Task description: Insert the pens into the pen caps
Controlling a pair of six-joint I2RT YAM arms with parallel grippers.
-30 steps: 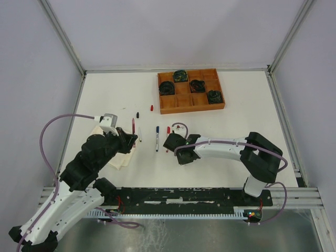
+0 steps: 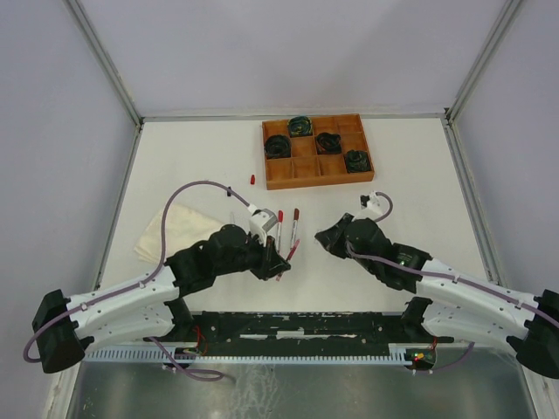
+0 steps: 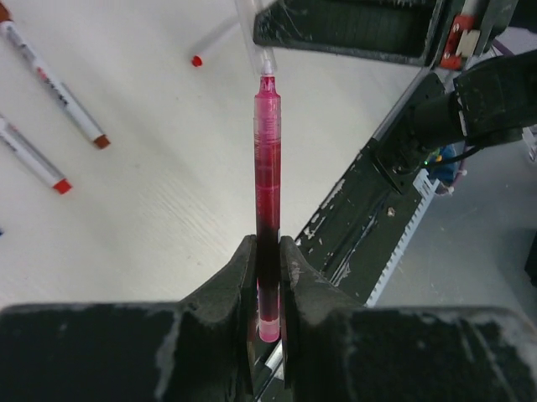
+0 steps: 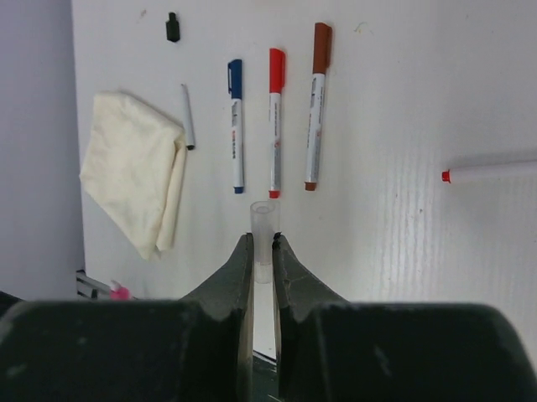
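My left gripper is shut on a pink pen (image 3: 268, 201), held upright; a clear piece (image 3: 252, 33) is at its upper end in the left wrist view. My right gripper is shut on a small clear translucent piece (image 4: 264, 215), apparently a cap. Capped pens lie on the table: brown (image 4: 315, 126), red (image 4: 275, 134) and blue (image 4: 237, 142). A white pen with a red end (image 4: 488, 172) lies to the side. In the top view the arms obscure part of the row.
A folded white cloth (image 2: 175, 231) lies at the left. A wooden tray (image 2: 306, 169) with coiled items stands at the back. Small loose pieces, red (image 2: 252, 179) and dark (image 4: 173, 26), lie on the table. The right side of the table is mostly clear.
Both arms have moved rightward across the table, the left with the pink pen in it. The right gripper now sits right of the row of pens.
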